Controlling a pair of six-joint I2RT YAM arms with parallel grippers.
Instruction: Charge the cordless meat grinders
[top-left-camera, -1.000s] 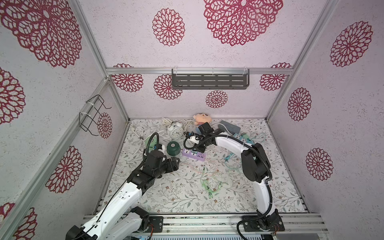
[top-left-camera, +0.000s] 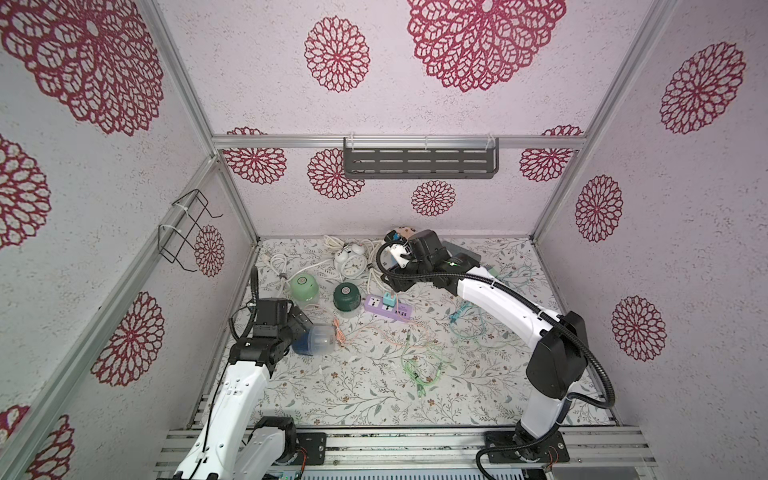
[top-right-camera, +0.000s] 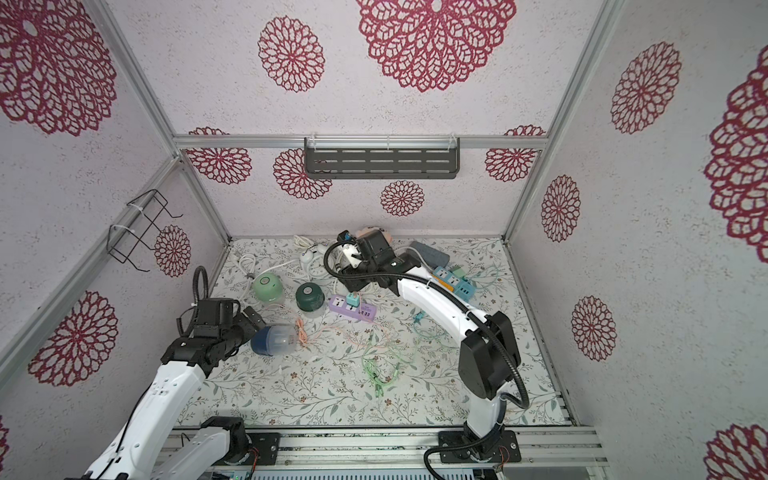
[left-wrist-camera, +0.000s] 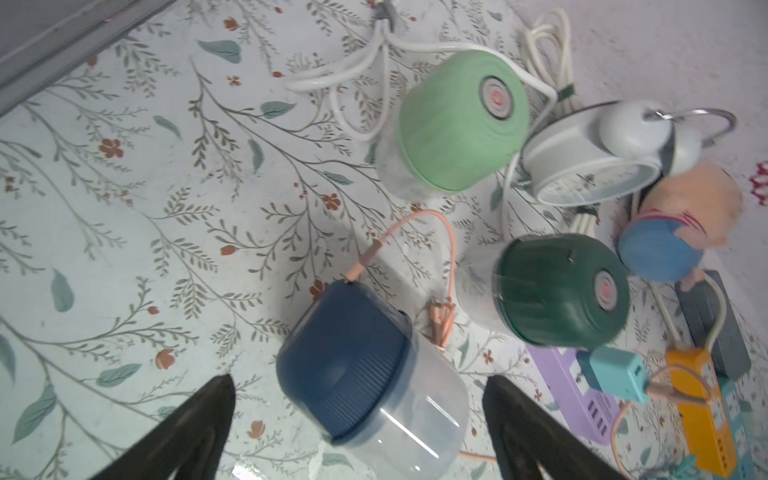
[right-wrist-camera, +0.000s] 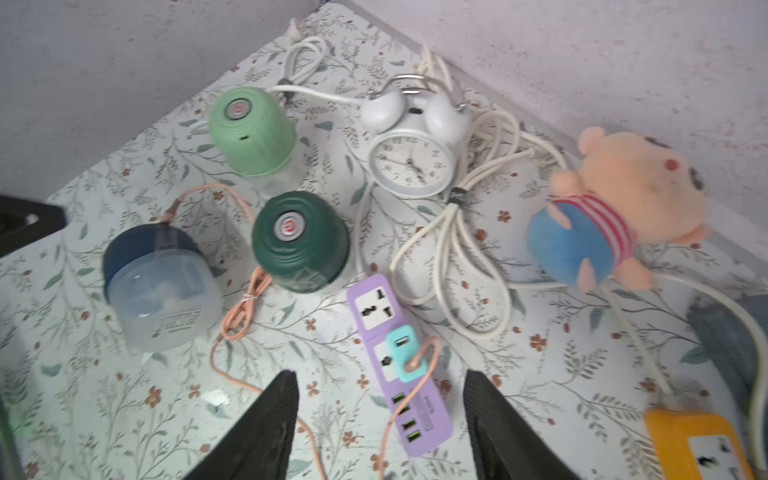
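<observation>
The blue-lidded grinder (left-wrist-camera: 344, 360) lies on its side with a pink cable at it, between the fingers of my open left gripper as seen from above. A light green grinder (right-wrist-camera: 252, 132) and dark green grinder (right-wrist-camera: 300, 240) stand behind it. A purple power strip (right-wrist-camera: 420, 416) carries a cyan adapter (right-wrist-camera: 404, 348) with a pink cable. My right gripper is above the strip, its fingers apart in the right wrist view; I cannot tell whether anything is between them.
An alarm clock (right-wrist-camera: 412, 160), plush toy (right-wrist-camera: 640, 192), white cables and a blue-and-orange strip (top-right-camera: 452, 284) crowd the back. Loose green cables (top-left-camera: 420, 372) lie at front centre, where the table is otherwise fairly clear.
My left arm has moved back left over the blue-lidded grinder. My right arm has risen and shifted slightly toward the front over the power strip area.
</observation>
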